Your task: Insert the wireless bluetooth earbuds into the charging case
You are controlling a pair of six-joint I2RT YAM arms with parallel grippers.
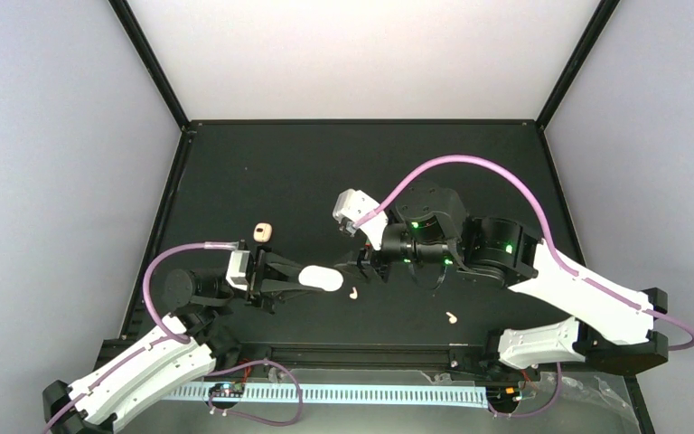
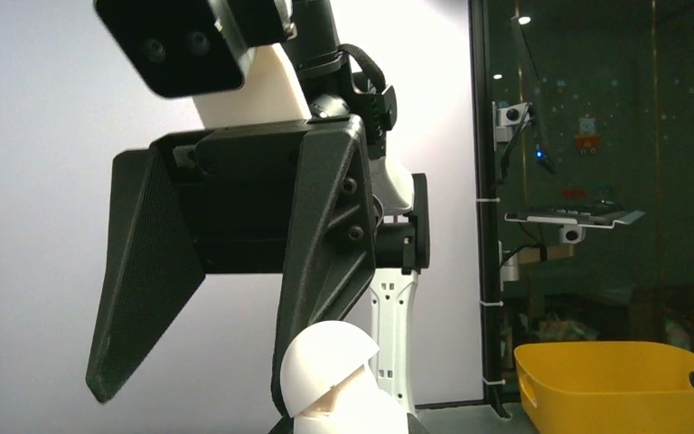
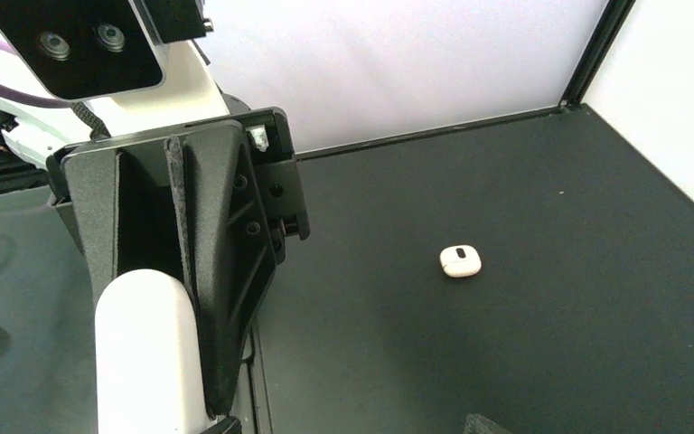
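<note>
My left gripper (image 1: 300, 276) is shut on the white charging case (image 1: 321, 278), holding it above the dark table. In the left wrist view, the case's rounded lid (image 2: 327, 360) is tilted open, with a gap under it. My right gripper faces it there, fingers parted, one finger (image 2: 316, 262) touching or very close to the lid. The right wrist view shows the case (image 3: 149, 353) between the left fingers. Two small white earbuds lie on the table: one (image 1: 353, 293) just right of the case, another (image 1: 451, 317) farther right.
A small rounded white object (image 1: 262, 232) with a darker patch lies on the table behind the left gripper; the right wrist view also shows this object (image 3: 460, 262). The back of the table is clear. A yellow basket (image 2: 623, 380) stands off the table.
</note>
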